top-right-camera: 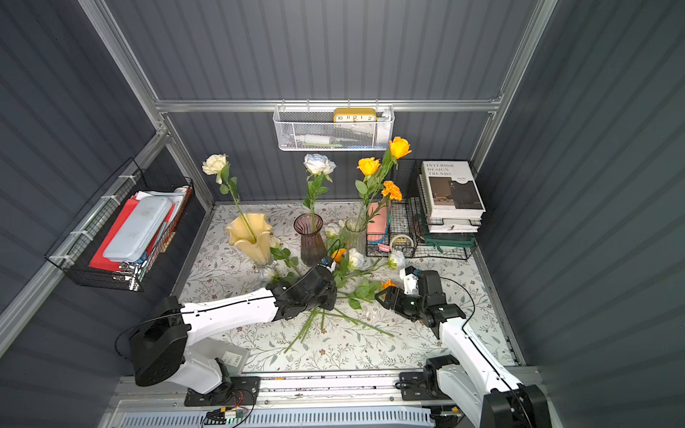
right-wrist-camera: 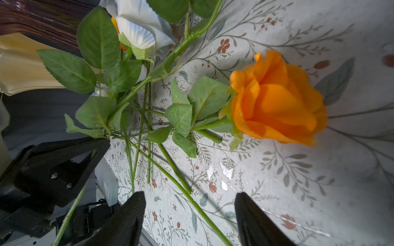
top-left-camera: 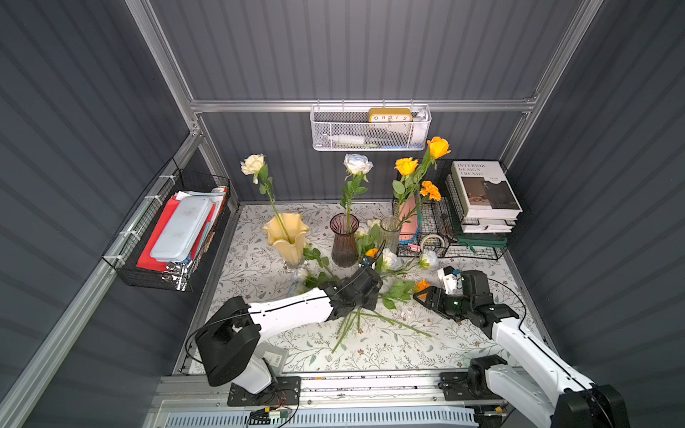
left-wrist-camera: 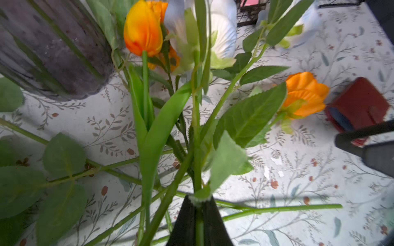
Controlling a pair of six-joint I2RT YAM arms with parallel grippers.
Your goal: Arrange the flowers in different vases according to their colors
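Observation:
My left gripper is shut on a green flower stem (left-wrist-camera: 199,225) above the table's middle; which bloom it bears is hard to tell among crossing stems. Open and empty, my right gripper hangs near a lying orange rose (right-wrist-camera: 279,102). White roses (right-wrist-camera: 141,28) and an orange tulip (left-wrist-camera: 143,28) are in a cluster. At the back, the yellow vase (top-left-camera: 291,249) holds a cream rose (top-left-camera: 252,164), the purple vase (top-left-camera: 344,246) a bluish-white rose (top-left-camera: 357,164), and the clear vase (top-left-camera: 390,232) several orange-yellow flowers (top-left-camera: 406,166).
Loose stems (top-left-camera: 396,322) cross the table in front of the vases. A dark red object (left-wrist-camera: 361,104) lies right of the flowers. Black wire baskets stand either side, the right one with books (top-left-camera: 488,189). The front of the table is mostly clear.

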